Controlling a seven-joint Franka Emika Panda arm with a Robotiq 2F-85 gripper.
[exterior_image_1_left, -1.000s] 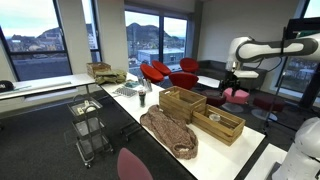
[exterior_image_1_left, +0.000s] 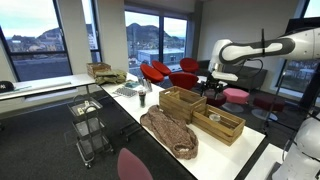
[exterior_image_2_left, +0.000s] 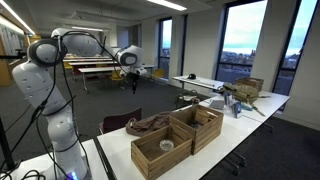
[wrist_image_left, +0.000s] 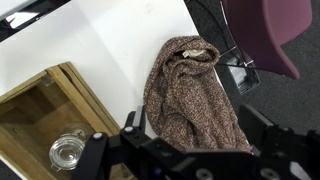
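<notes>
My gripper (exterior_image_1_left: 212, 88) hangs open in the air above the table, with nothing held. In the wrist view its dark fingers stand apart at the bottom edge, over a crumpled brown knitted cloth (wrist_image_left: 190, 100). A small pale patch (wrist_image_left: 196, 53) shows in a fold at the cloth's upper end; I cannot tell what it is. To the cloth's left is a wooden box (wrist_image_left: 75, 88) with a clear glass jar (wrist_image_left: 67, 151) inside. The same cloth (exterior_image_2_left: 148, 123) lies on the white table behind the box (exterior_image_2_left: 160, 158) in the second exterior view.
A second wooden box (exterior_image_1_left: 182, 96) adjoins the first one. A dark cup (exterior_image_1_left: 142, 98) and several items stand farther along the table. A purple chair (wrist_image_left: 262, 30) is close to the table's edge by the cloth. Bare tabletop (wrist_image_left: 130, 55) lies between cloth and box.
In the first exterior view the arm has reached farther left, carrying the open gripper from beyond the near box toward the cloth side. Cloth and boxes have stayed put.
</notes>
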